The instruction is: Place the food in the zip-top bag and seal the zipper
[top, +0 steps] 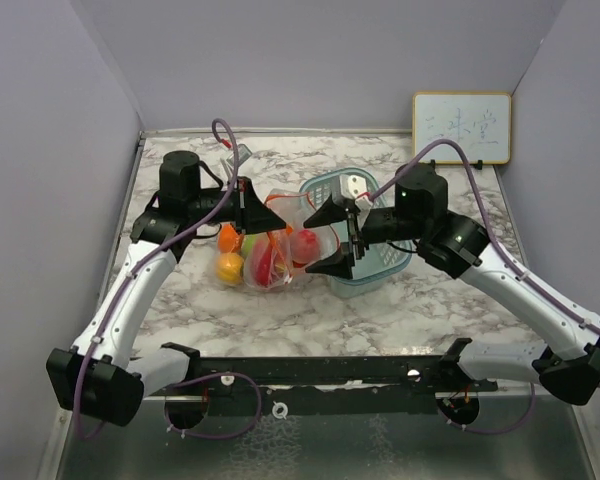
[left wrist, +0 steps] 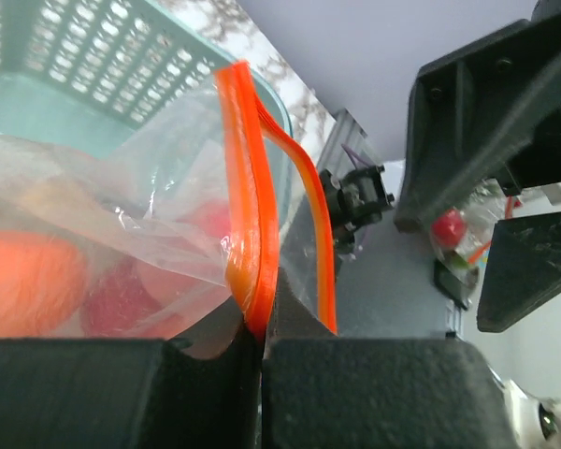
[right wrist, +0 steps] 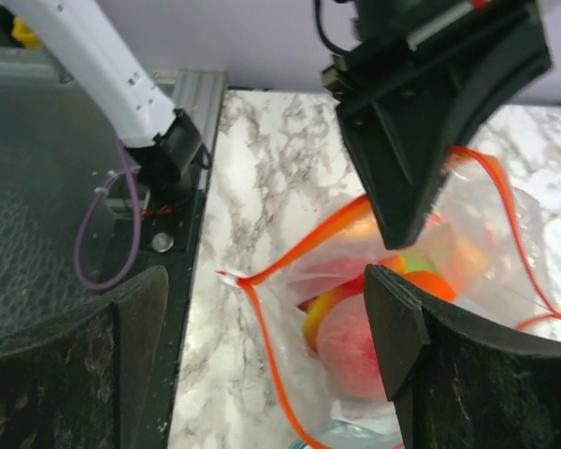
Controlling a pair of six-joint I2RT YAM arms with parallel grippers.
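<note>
The clear zip bag (top: 270, 284) lies on the marble table with food inside: a red piece (top: 264, 263), a yellow fruit (top: 229, 267) and an orange one (top: 229, 238). Its mouth, edged in orange, gapes toward the right in the top view. On that orange edge (left wrist: 246, 187) my left gripper is shut, pinching the rim. My right gripper (top: 325, 240) stands open beside the mouth, its fingers spread. In the right wrist view, the orange rim (right wrist: 323, 236) and a pinkish-red round fruit (right wrist: 351, 348) show beyond the right fingers, apart from them.
A pale green basket (top: 356, 288) stands right of the bag, partly under my right gripper, and looks empty. A small whiteboard (top: 462, 128) is at the back right. Bare marble lies in front of the bag and at the right.
</note>
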